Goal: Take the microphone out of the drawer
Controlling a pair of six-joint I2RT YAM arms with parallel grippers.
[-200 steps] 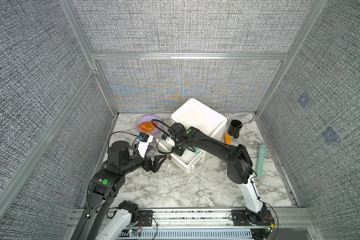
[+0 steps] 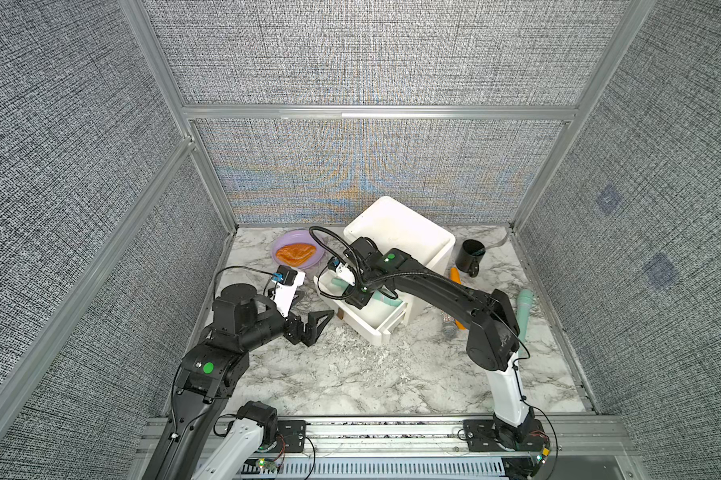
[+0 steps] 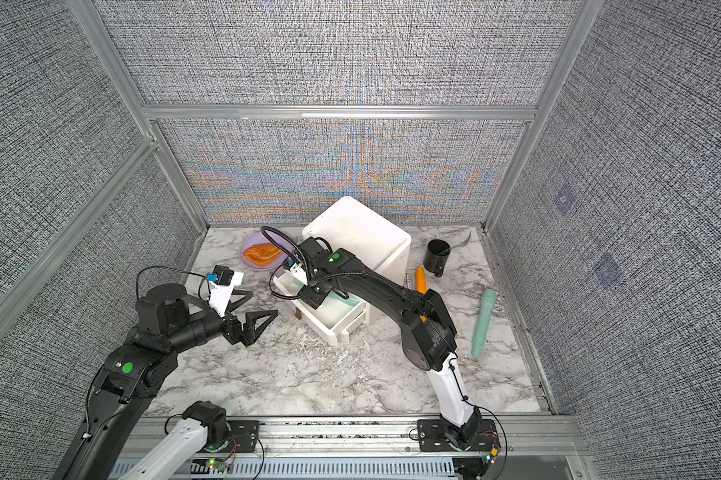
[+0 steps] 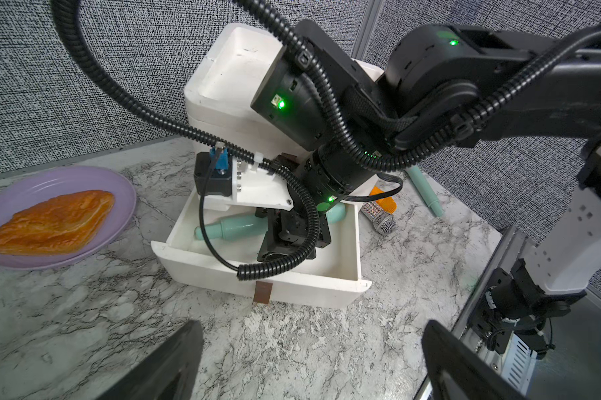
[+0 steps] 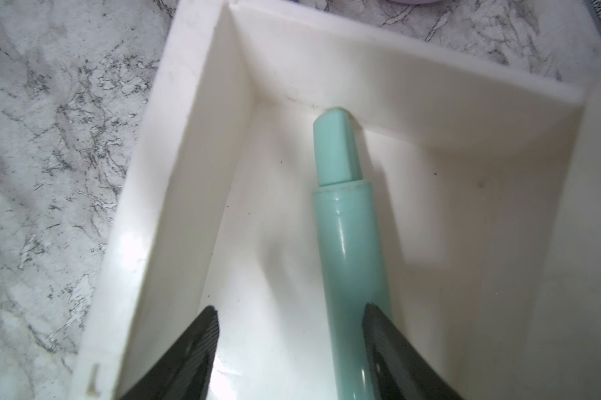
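The white drawer (image 4: pixel 313 293) is pulled out of its cabinet. Inside it lies a mint-green stick (image 5: pixel 350 246) with a narrower squared end. My right gripper reaches down into the drawer with its fingers apart. One of its fingertips overlaps the stick in the right wrist view; I cannot tell whether they touch. A microphone (image 4: pixel 380 218) with a grey mesh head and a silvery handle lies on the table beside the drawer, next to an orange object, partly behind the right arm. My left gripper (image 3: pixel 262 304) is open and empty, left of the drawer.
A purple plate (image 4: pixel 123 206) with a pastry (image 4: pixel 53 223) is at the back left. At the right are a black mug (image 2: pixel 470 257) and a second mint-green stick (image 3: pixel 484 320). The table in front of the drawer is clear.
My right gripper has shifted to the right over the drawer, and its arm has swung right with it. The left arm is nearly still.
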